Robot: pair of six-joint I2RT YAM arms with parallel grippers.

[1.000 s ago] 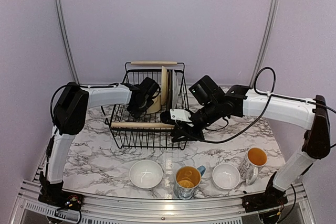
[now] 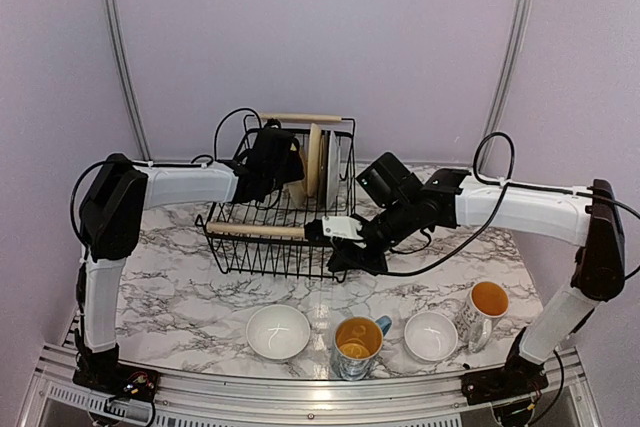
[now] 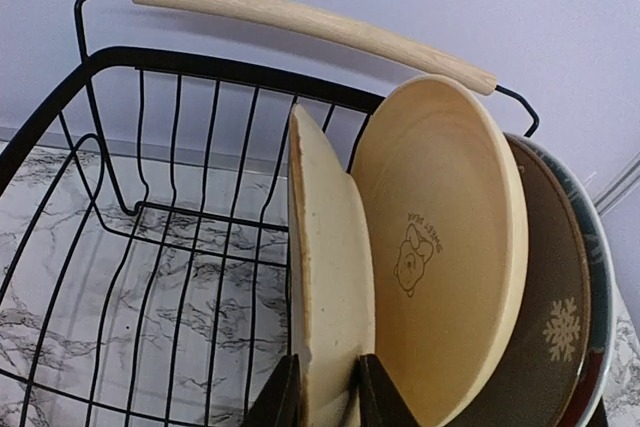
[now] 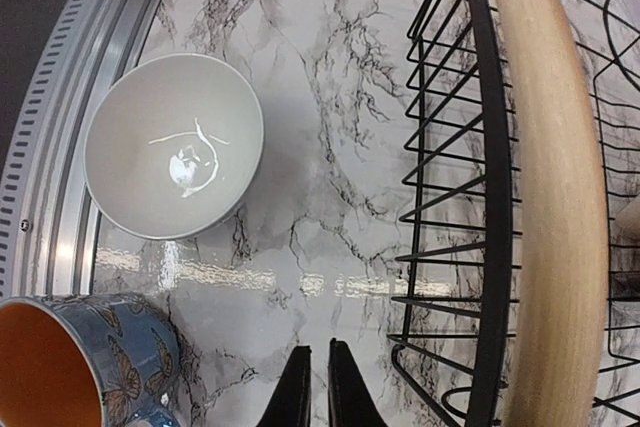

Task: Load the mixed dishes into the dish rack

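The dish rack [image 2: 280,232] holds a row of upright plates: a cream plate [image 3: 330,267] nearest my left gripper, a bear-print plate [image 3: 430,247] and a snowflake plate [image 3: 540,347]. The left gripper's fingers are at the cream plate's lower edge; whether they grip it is unclear. My right gripper is low beside the rack's front, its fingertips close together over bare counter. Along the counter's front are a white bowl [image 2: 278,332], a blue mug [image 2: 357,347], a small white bowl [image 2: 431,335] and an orange-lined mug [image 2: 483,312].
The rack's wooden handle [image 4: 550,197] runs alongside the right gripper. The left half of the rack shows bare wires. Marble counter [image 4: 310,147] is clear between the rack and the front dishes.
My left gripper has risen and shifted slightly toward the back of the rack at the cream plate. The right arm has moved very slightly.
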